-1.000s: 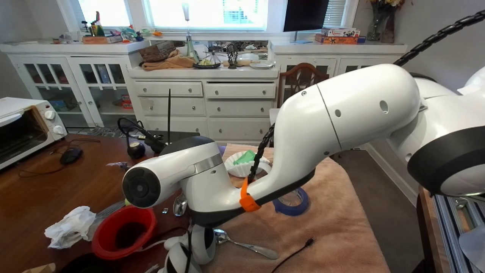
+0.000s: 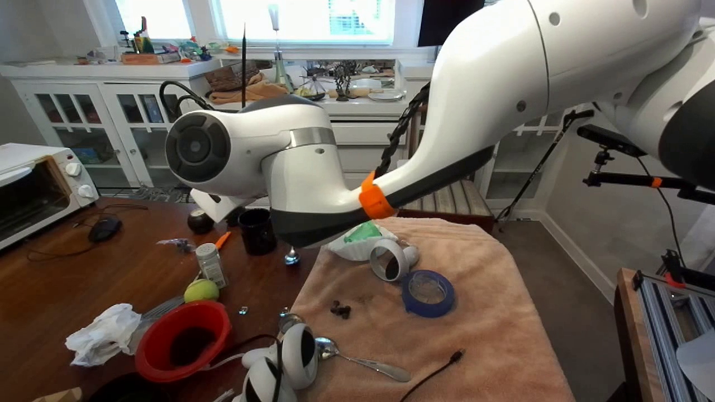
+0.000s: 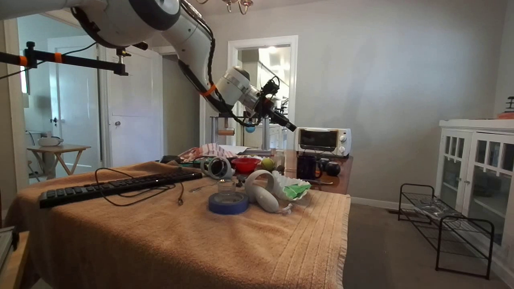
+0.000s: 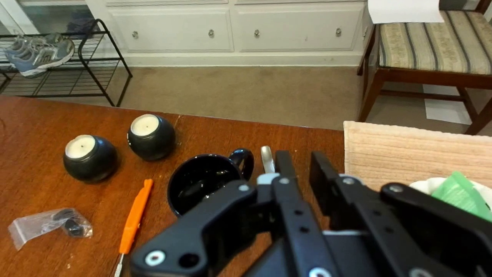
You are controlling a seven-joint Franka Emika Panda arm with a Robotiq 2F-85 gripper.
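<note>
In the wrist view my gripper points out over the wooden table. Its two fingers [image 4: 286, 168] stand close together with a narrow gap, and nothing identifiable shows between them. Beyond the left finger lies a silver utensil end [image 4: 267, 157], next to the handle of a black mug [image 4: 198, 177]. Exterior view 2 has my gripper [image 3: 292, 127] raised well above the table, tilted down towards the toaster oven. A slim utensil [image 3: 320, 182] lies in front of the mug there. My fingers are hidden by the arm in exterior view 1, where a shiny silver piece [image 2: 291, 257] shows beneath it.
Two black candle holders [image 4: 151, 137] and an orange-handled tool [image 4: 136, 217] lie left of the mug. A red bowl [image 2: 182, 340], tennis ball [image 2: 201, 290], blue tape roll [image 2: 427, 293] and spoon [image 2: 375, 365] clutter the surfaces. Bare wood lies near the mouse [image 2: 105, 229].
The arm has risen and shifted away from the red bowl, uncovering the mug and shaker. A silver spoon bowl seen beside the arm a second ago is gone from that spot.
</note>
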